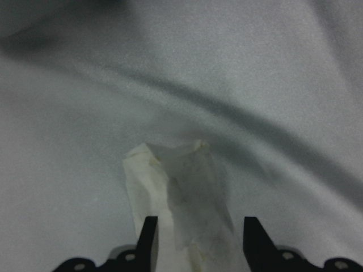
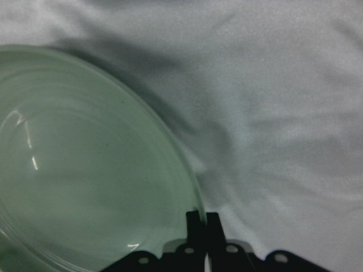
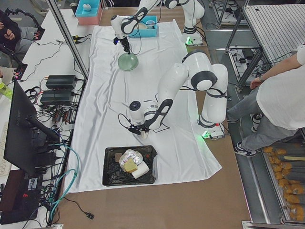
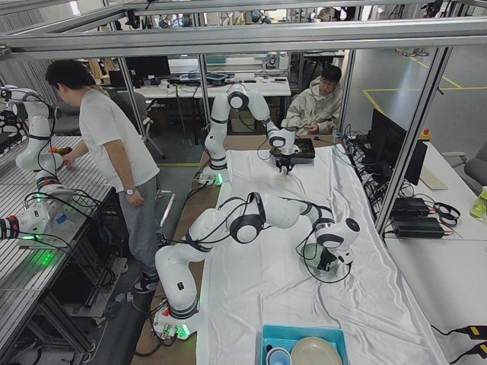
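Observation:
A crumpled white paper piece (image 1: 181, 198) lies on the white cloth. My left gripper stands open around it, a finger on either side; in the camera left view this gripper (image 3: 140, 130) is low, just above the black tray. At the far end of the cloth a pale green plate (image 2: 91, 153) has my right gripper shut on its rim, fingertips at the edge. The plate (image 3: 127, 66) appears beneath that arm in the camera left view.
A black tray (image 3: 109, 176) holds a foil bowl, a yellow sponge-like piece and a white block. A blue bin (image 4: 304, 334) with dishes sits beyond the plate. The cloth between the arms is clear. A person (image 3: 276, 100) stands beside the table.

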